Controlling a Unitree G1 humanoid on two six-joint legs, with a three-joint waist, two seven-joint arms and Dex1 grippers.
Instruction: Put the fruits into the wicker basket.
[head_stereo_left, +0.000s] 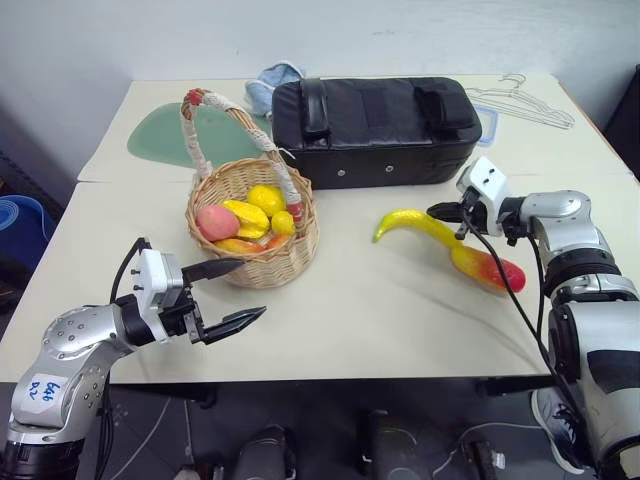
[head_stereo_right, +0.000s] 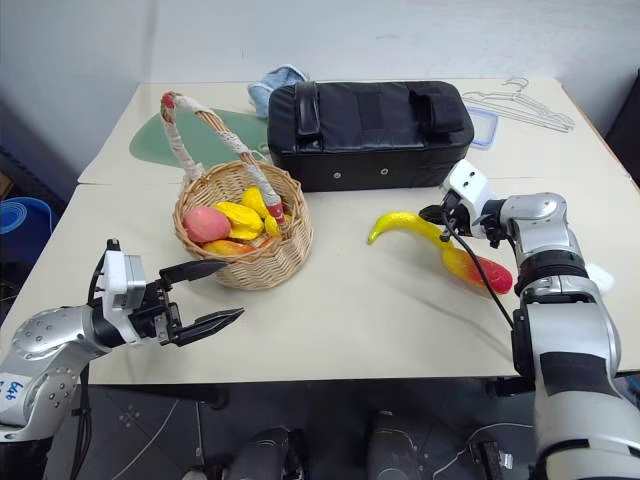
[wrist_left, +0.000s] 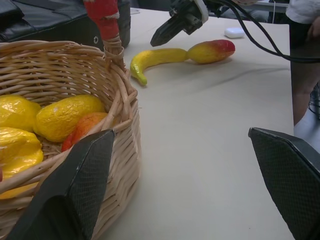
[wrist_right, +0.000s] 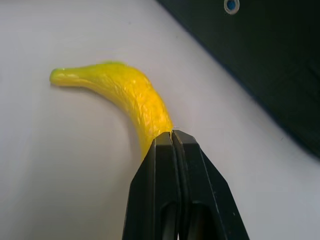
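Observation:
The wicker basket (head_stereo_left: 285, 262) stands left of centre, holding several fruits, among them a pink one (head_stereo_left: 216, 222) and a lemon (head_stereo_left: 266, 198). A yellow banana (head_stereo_left: 409, 218) lies on the table at the right, its far end close to a red-and-yellow fruit (head_stereo_left: 495, 271). My right gripper is shut with nothing between its fingers; its tips overlap the banana's lower part in the right wrist view, and whether they touch it I cannot tell. My left gripper (head_stereo_left: 253, 288) stands wide open and empty at the basket's near side.
Behind the basket and banana sits a large black padded case (head_stereo_left: 375, 135). A blue cloth (head_stereo_left: 272, 85), a green mat (head_stereo_left: 160, 138) and wire hangers (head_stereo_left: 525, 105) lie farther back. Bare table (head_stereo_left: 370, 320) fills the front middle.

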